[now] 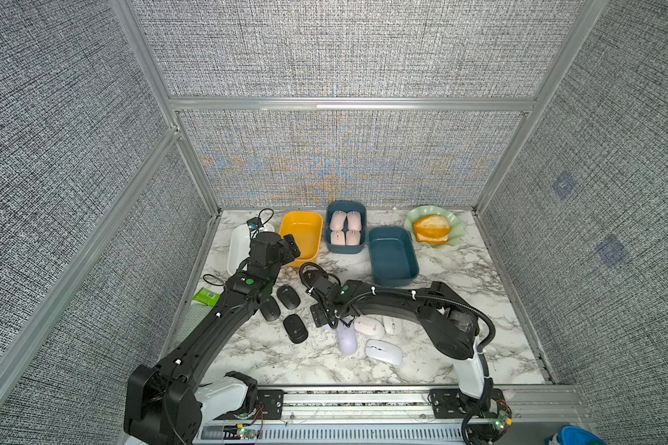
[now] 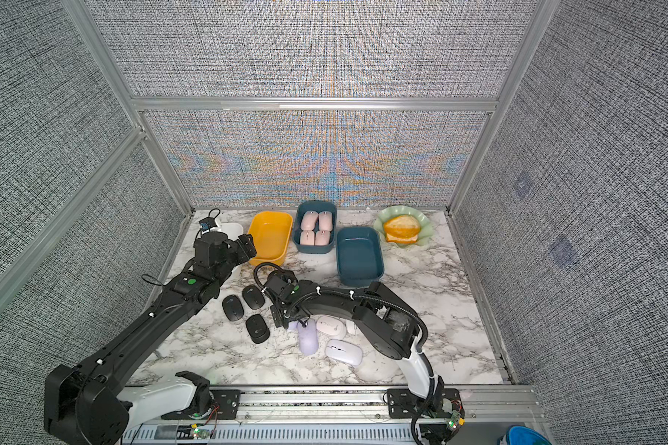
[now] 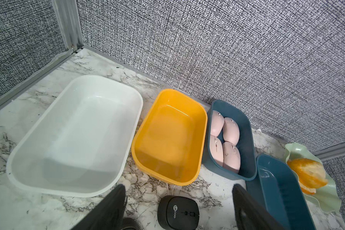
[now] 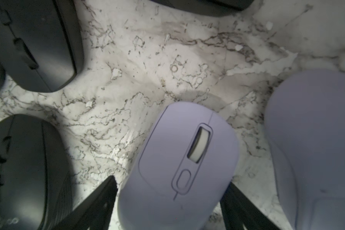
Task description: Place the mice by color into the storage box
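Note:
My right gripper is open, low over a lavender mouse [image 4: 180, 161], its fingers either side of it; a second lavender mouse [image 2: 307, 339] lies beside it. Black mice [image 2: 256, 329] lie to the left, white and pale mice [image 2: 343, 352] to the right. My left gripper hangs open over the back left, facing a white box [image 3: 72, 130] and yellow box [image 3: 168, 141], both empty. Four pink mice [image 3: 230, 155] sit in a dark blue box [image 3: 247, 145]; another dark blue box [image 2: 360, 256] is empty.
A green wavy bowl [image 2: 426, 230] with bread-like items stands at the back right. A small green packet [image 1: 205, 296] lies at the left edge. The table's right side has free room.

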